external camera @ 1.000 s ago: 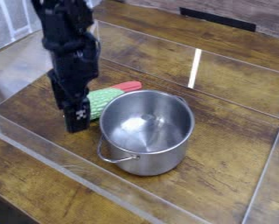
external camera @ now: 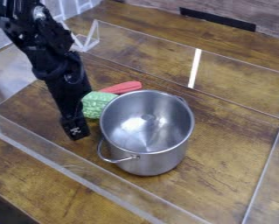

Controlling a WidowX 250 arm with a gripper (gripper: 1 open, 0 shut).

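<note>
My black gripper [external camera: 72,122] hangs low over the left of the wooden table, open, its tips close to the tabletop. Just to its right lies a green corn cob [external camera: 97,102], partly hidden behind a steel pot [external camera: 148,131] with a wire handle. A red object [external camera: 125,87] lies behind the corn, next to the pot.
Clear plastic edging [external camera: 59,162] runs along the left and front of the work area. The wooden table [external camera: 229,131] is bare to the right of the pot, apart from a white tape strip [external camera: 195,68].
The arm has swung down and to the left, and the gripper has moved lower. The pot and red object look unmoved, but the corn has shifted, baring more of the red object.
</note>
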